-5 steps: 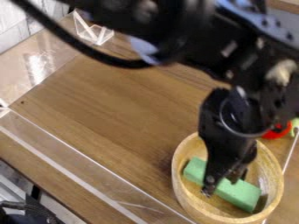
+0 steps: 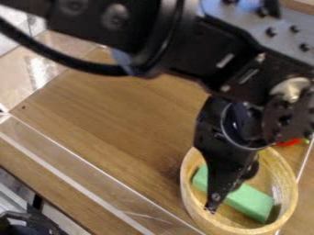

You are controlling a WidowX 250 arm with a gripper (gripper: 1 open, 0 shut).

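Note:
My gripper (image 2: 229, 184) reaches down from the top of the view, its dark fingers over and partly inside a round pale wooden bowl (image 2: 281, 209). In the bowl lies a green block (image 2: 251, 202), partly hidden behind the fingers. The fingers appear shut, and I see nothing held between them.
A red object (image 2: 291, 142) sits behind the bowl at the right, mostly hidden by the arm. The wooden table (image 2: 98, 119) is clear to the left, with transparent strips along its front edge.
The arm has shifted slightly and now covers more of the red object and the back of the table. The bowl and green block look unmoved.

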